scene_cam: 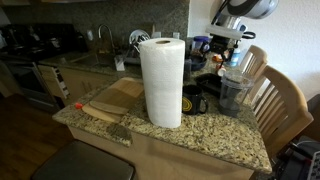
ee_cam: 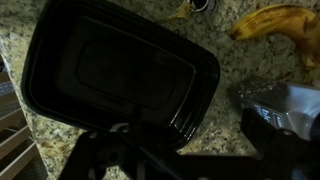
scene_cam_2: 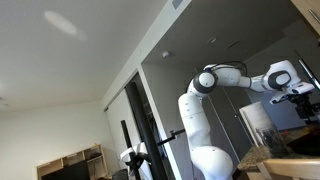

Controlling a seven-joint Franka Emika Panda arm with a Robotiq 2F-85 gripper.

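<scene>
In the wrist view, an empty black rectangular tray (ee_cam: 125, 75) takes up the left and middle of the picture. My gripper is above the counter near the tray's lower right side, its dark fingers (ee_cam: 268, 135) spread well apart with nothing seen between them. A yellow banana (ee_cam: 275, 22) with brown spots lies at the upper right. Below the banana is a clear plastic container (ee_cam: 282, 98), partly covered by a finger. From outside, the arm (scene_cam: 248, 8) reaches over the back right of the counter.
A tall paper towel roll (scene_cam: 163, 85) stands at the front of the granite counter (scene_cam: 215, 143), with a black mug (scene_cam: 193, 100) behind it. The clear container (scene_cam: 235, 92) is to the right. Wooden chairs (scene_cam: 285, 95) line the right edge. The front right counter is clear.
</scene>
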